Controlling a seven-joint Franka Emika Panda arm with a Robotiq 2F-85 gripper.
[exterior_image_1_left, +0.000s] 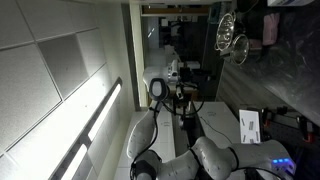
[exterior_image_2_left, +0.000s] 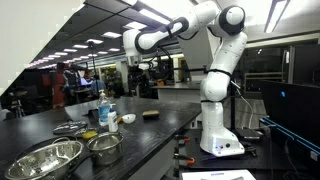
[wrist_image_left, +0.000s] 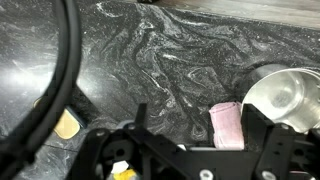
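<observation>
In the wrist view my gripper stands open above the dark speckled counter (wrist_image_left: 160, 70), its black fingers wide apart. Nothing is held between them. Just ahead and to the right lies a pink item (wrist_image_left: 227, 125), partly hidden by the gripper's lower body. Beside it is a shiny metal pot (wrist_image_left: 285, 97), cut off by the right edge. A tan, rounded object (wrist_image_left: 68, 125) shows at the left, behind black cables. In exterior view 2 the white arm (exterior_image_2_left: 160, 35) arches over the counter with its gripper end hanging above the bottles.
Exterior view 2 shows a wide metal bowl (exterior_image_2_left: 45, 160) and a pot (exterior_image_2_left: 105, 148) near the counter's front. A white-and-blue bottle (exterior_image_2_left: 103, 108) stands behind them. A flat tan block (exterior_image_2_left: 150, 113) lies to the right, with bare counter around it.
</observation>
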